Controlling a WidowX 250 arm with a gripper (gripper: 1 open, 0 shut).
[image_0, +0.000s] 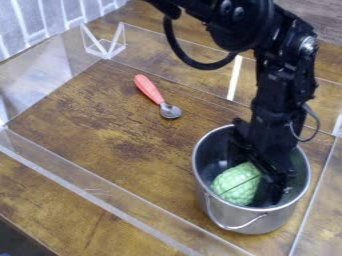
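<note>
A steel pot (234, 215) with a wire handle stands at the lower right of the camera view. Inside it lies a pale green, textured object (234, 182), like a cabbage or corn. My black gripper (261, 175) reaches down into the pot just beside and over that object; its fingertips are dark and partly hidden, so their exact contact with it is unclear.
A spoon with a pink handle (150, 90) lies on the wooden table (94, 150), left of the arm. Clear plastic edging runs along the left and right. The middle left of the table is bare.
</note>
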